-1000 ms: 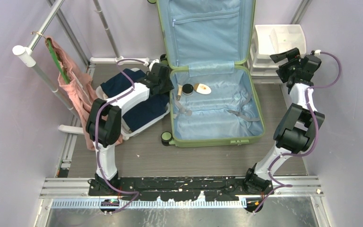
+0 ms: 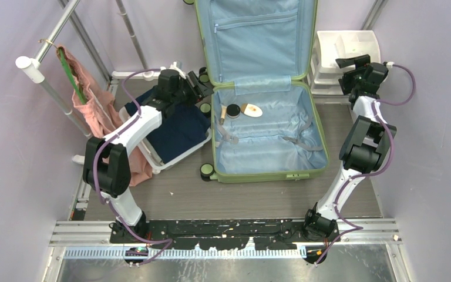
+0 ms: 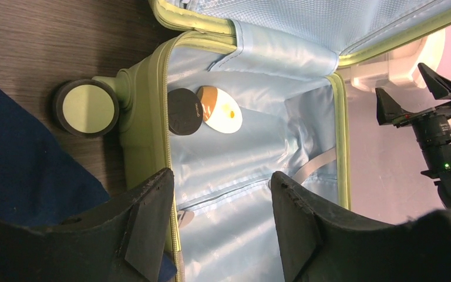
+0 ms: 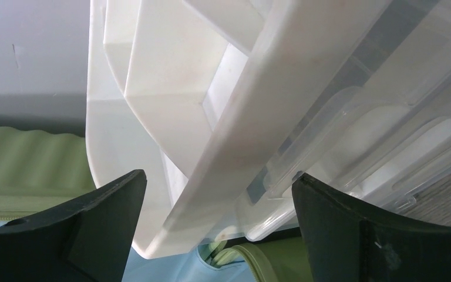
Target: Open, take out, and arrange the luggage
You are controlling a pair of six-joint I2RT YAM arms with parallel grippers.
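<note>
The green suitcase [image 2: 270,158] lies open, lid raised at the back. Inside at upper left are a round black container [image 2: 233,111], an oval white-and-tan item [image 2: 251,110] and a small tan tube [image 2: 222,115]. My left gripper [image 2: 197,87] hangs above dark navy clothes [image 2: 176,135] beside the suitcase's left rim, fingers apart with nothing visible between them. My right gripper [image 2: 349,73] stands open at the stacked white drawers [image 2: 335,47]; in the right wrist view a drawer's edge [image 4: 241,123] lies between its fingers, apparently not gripped.
A clothes rail [image 2: 59,88] with a pink garment [image 2: 91,103] stands at the left. The navy clothes rest in a white bin [image 2: 182,153]. Bare floor shows in front of the suitcase. Grey walls close in both sides.
My left arm has swung left and my gripper has moved away from over the suitcase's rim, slightly upward in view. My right gripper has shifted slightly left along the drawers.
</note>
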